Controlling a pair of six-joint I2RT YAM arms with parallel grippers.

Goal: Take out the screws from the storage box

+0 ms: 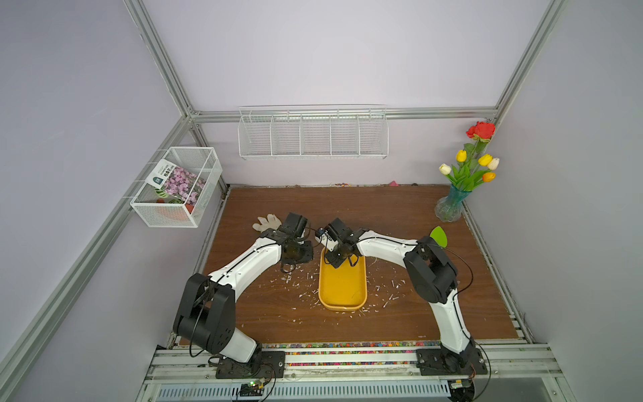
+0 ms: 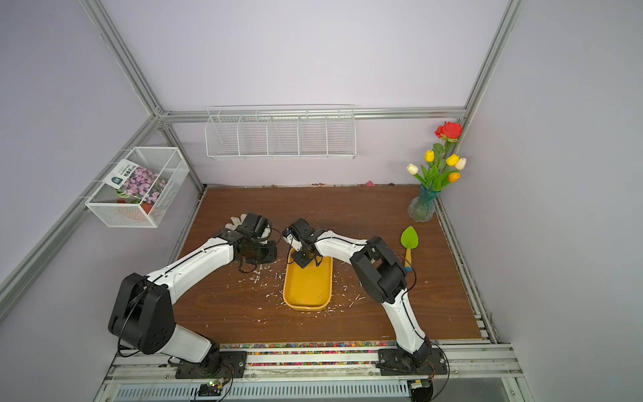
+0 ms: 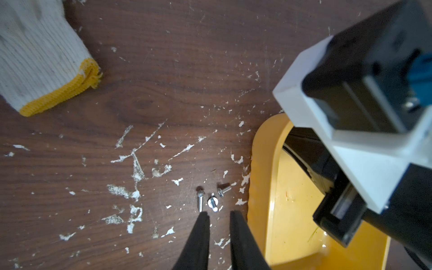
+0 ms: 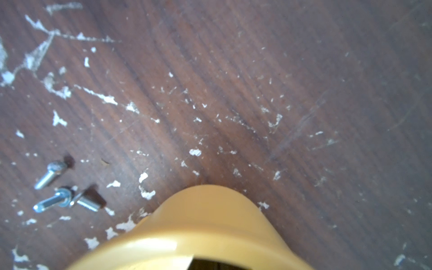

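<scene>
Several silver screws lie on the table just left of the yellow storage box; the right wrist view shows them (image 4: 51, 200) beside the box's rim (image 4: 202, 211). My left gripper hangs over the table near the screws and box, fingers part open with nothing seen between them. My right gripper (image 2: 301, 258) is down at the far end of the box; its fingertips are hidden by the rim in the right wrist view, so whether it is open or shut cannot be made out.
A white glove (image 1: 266, 223) lies behind the left arm. A vase of flowers (image 1: 450, 204) and a green trowel (image 2: 409, 238) stand or lie at the right. Wire baskets (image 1: 313, 134) hang on the walls. The wood table has white flecks.
</scene>
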